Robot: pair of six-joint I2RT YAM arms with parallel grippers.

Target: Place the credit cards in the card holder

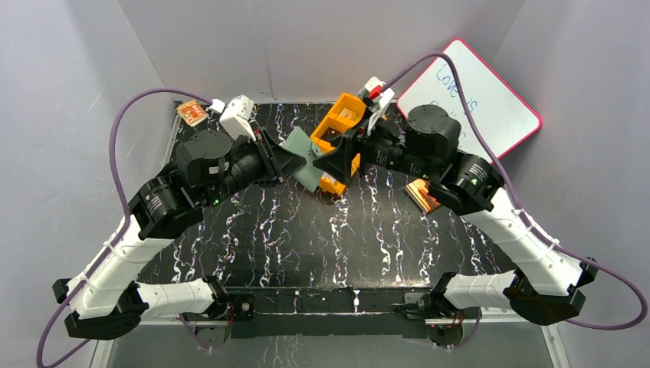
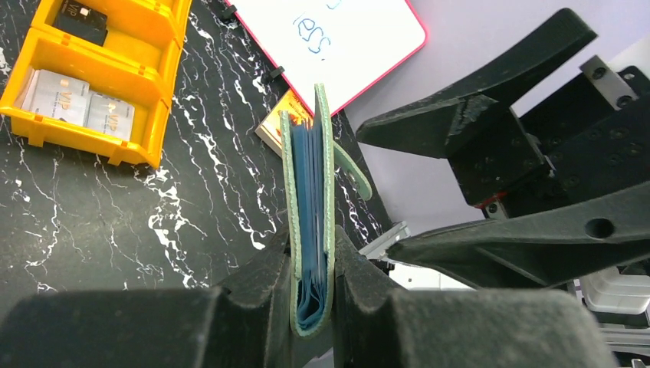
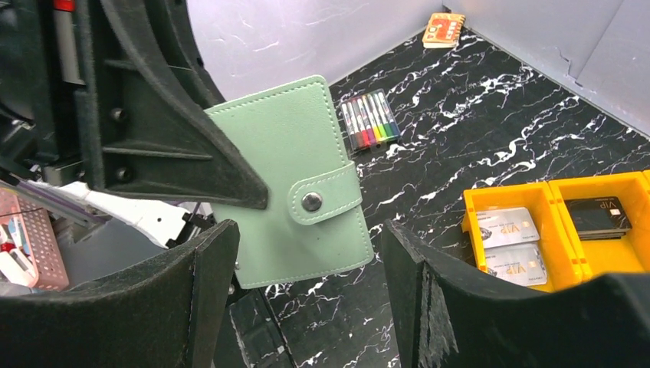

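Note:
The light green card holder (image 3: 264, 146) is upright, with my left gripper (image 1: 297, 162) shut on it. Edge-on in the left wrist view, the holder (image 2: 328, 207) shows blue inner sleeves between its covers. Its snap strap (image 2: 352, 172) curves out from the cover on the side toward my right gripper. That gripper stands open, fingers apart, facing the strap's metal snap (image 3: 312, 202) with nothing gripped. Silver VIP cards (image 2: 61, 96) lie in one compartment of the yellow box (image 2: 153, 119); black cards (image 3: 598, 217) lie in another.
The yellow box stands on the black marbled table (image 1: 306, 245) behind the grippers. A whiteboard (image 1: 490, 107) leans at the back right, with an orange-and-tan item (image 1: 421, 196) below it. Colored pens (image 3: 370, 119) lie at the left. The front of the table is clear.

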